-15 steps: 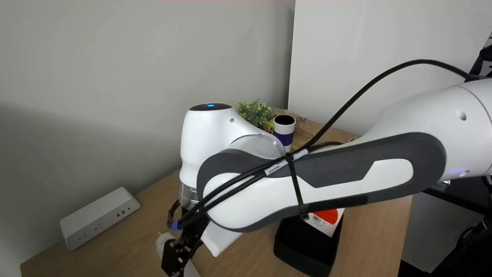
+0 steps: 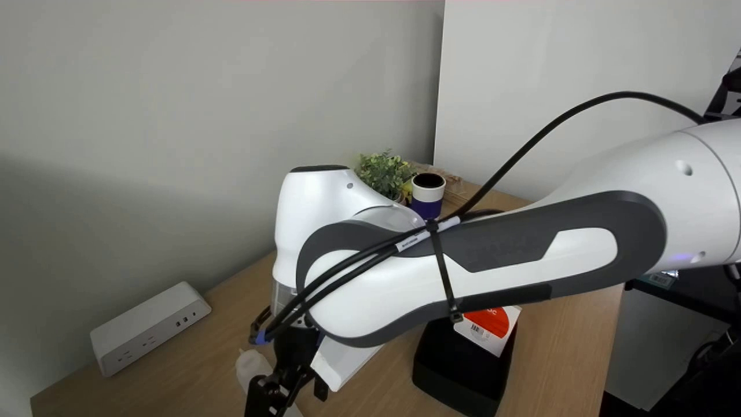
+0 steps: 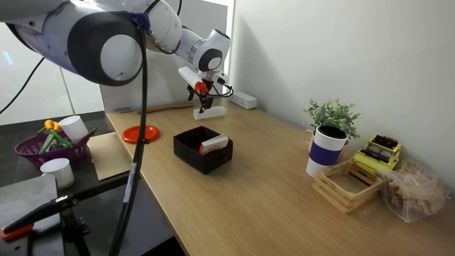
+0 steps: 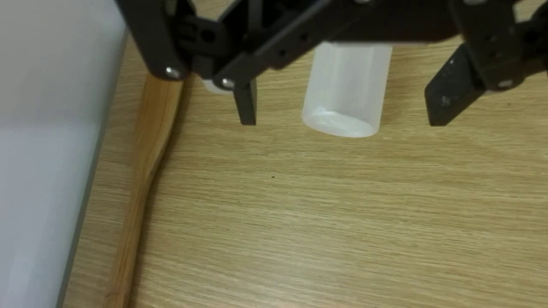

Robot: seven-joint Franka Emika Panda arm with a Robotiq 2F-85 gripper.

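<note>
A translucent white bottle (image 3: pixel 212 112) lies on its side at the far end of the table. In the wrist view, its round base end (image 4: pixel 341 123) shows between the two fingers, with clear gaps on both sides; its other end is hidden behind the gripper's dark linkage. My gripper is open and holds nothing. From exterior view 2, the gripper (image 3: pixel 198 99) hangs at the bottle, its fingers pointing down. Exterior view 1 shows only part of the bottle (image 2: pixel 251 367), as the gripper blocks much of it.
A wooden utensil (image 4: pixel 138 205) lies near the table edge. Closer in exterior view 2 are a red plate (image 3: pixel 140 134) and a black bin (image 3: pixel 187 154) with a small box inside. A white power strip (image 3: pixel 243 100) stands by the wall. The table's middle is clear.
The arm's wrist has come down a little and turned slightly, bringing the gripper lower by the bottle. Bottle, bin and power strip appear unmoved.
</note>
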